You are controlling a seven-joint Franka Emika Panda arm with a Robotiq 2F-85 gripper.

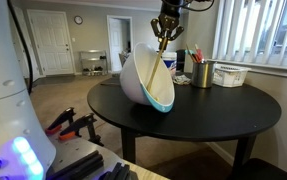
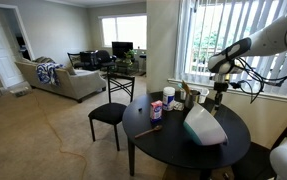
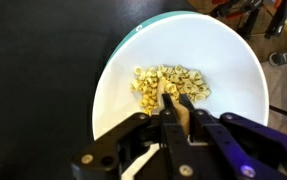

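Note:
My gripper [image 1: 166, 40] is shut on a wooden utensil [image 1: 156, 68] that slants down into a white bowl with a teal rim [image 1: 135, 78]. The bowl stands steeply tilted at the table's left edge, its opening facing right. In exterior view 2 the same bowl [image 2: 205, 126] leans on its side below my gripper [image 2: 218, 98]. Looking into the bowl, the wrist view shows small pale ring-like pieces [image 3: 188, 82] gathered around the utensil's lower end. That utensil [image 3: 173, 104] runs out from between my fingers; its tip is partly hidden among the pieces.
On the dark round table [image 1: 218, 112] stand a metal canister of utensils [image 1: 202, 74], a white basket [image 1: 229, 75] and a white tub [image 1: 169, 64]. A pink-and-blue box [image 2: 156, 110] and a brown spoon-like item [image 2: 149, 131] are also there. The table's front right part is clear.

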